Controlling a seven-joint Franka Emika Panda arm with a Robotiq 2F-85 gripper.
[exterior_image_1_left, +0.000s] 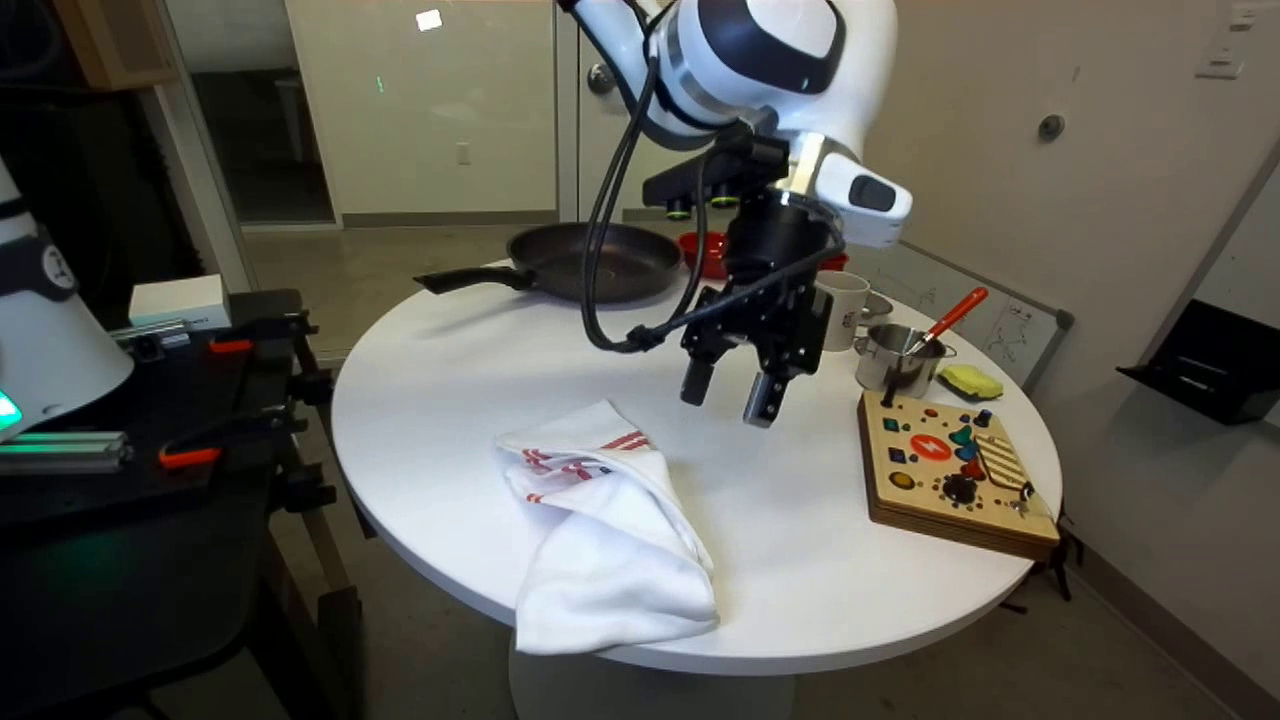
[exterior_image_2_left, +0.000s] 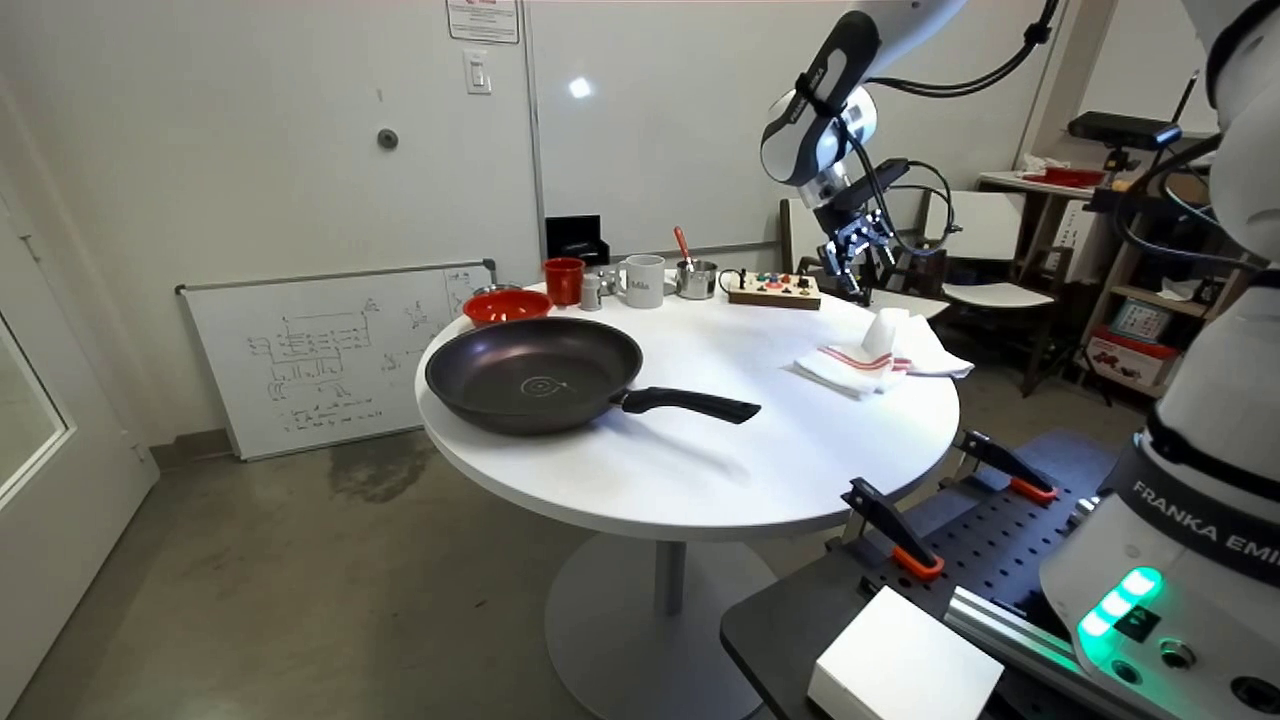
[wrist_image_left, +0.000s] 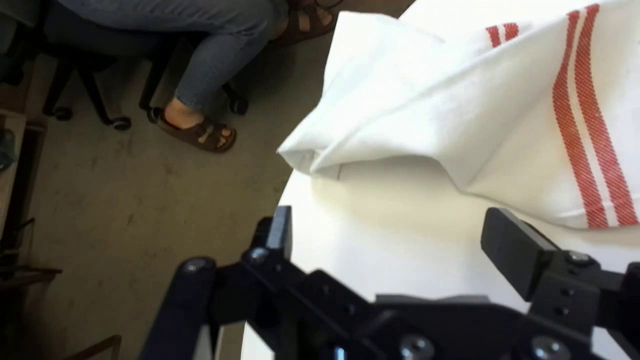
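A white towel (exterior_image_1_left: 630, 552) with red stripes lies loosely folded and rumpled on the round white table (exterior_image_1_left: 432, 444), one end reaching the near edge in exterior view 1. In the wrist view the towel (wrist_image_left: 420, 114) fills the upper right, its stripes to the right and a bunched corner at the table edge. My gripper (exterior_image_1_left: 729, 406) hangs above the table, to the side of the cloth and clear of it. Its fingers (wrist_image_left: 516, 252) stand wide apart in the wrist view, with only bare tabletop between them.
A black frying pan (exterior_image_2_left: 534, 372) rests on the table with its handle sticking out. A red bowl (exterior_image_2_left: 506, 305), a red cup (exterior_image_2_left: 564, 281), a mug (exterior_image_2_left: 644, 281), a steel pot (exterior_image_1_left: 902, 358), a yellow sponge (exterior_image_1_left: 969, 382) and a wooden button board (exterior_image_1_left: 954, 462) line the far side. A person's leg (wrist_image_left: 222, 60) shows beyond the edge.
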